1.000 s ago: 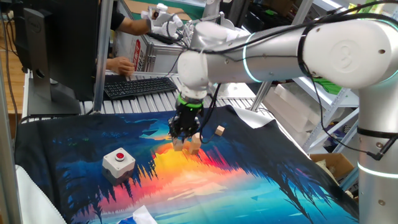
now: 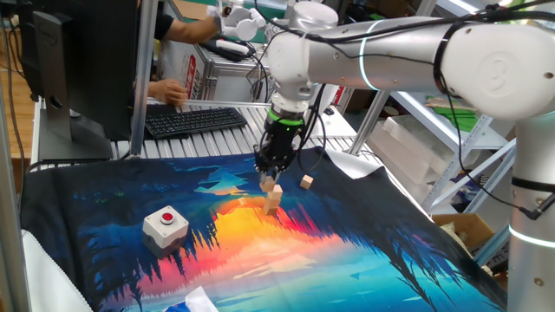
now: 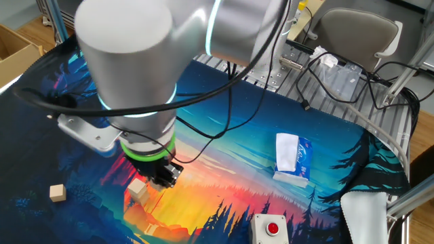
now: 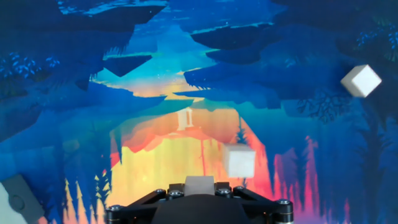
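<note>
My gripper (image 2: 268, 178) is shut on a small wooden block (image 2: 267, 185), raised above the mat. In the wrist view the top of this held block (image 4: 199, 185) shows between the fingers at the bottom edge. Close beside it stands a short stack of wooden blocks (image 2: 273, 201), apparently two high, seen in the wrist view as a pale block top (image 4: 239, 160) just ahead and to the right. A single wooden cube (image 3: 58, 193) lies apart from the stack. In exterior view 2 the gripper (image 3: 167, 177) is next to the stack, and the held block cannot be made out.
A grey box with a red button (image 2: 166, 230) sits on the colourful mat. A tissue pack (image 3: 293, 159) lies farther off. Beyond the mat are a keyboard (image 2: 192, 122), a monitor and a person's arm. Much of the mat is bare.
My gripper has moved right in exterior view 1 and risen, carrying its block from beside the stack's left to just behind and above it. The stack and the lone cube have stayed put.
</note>
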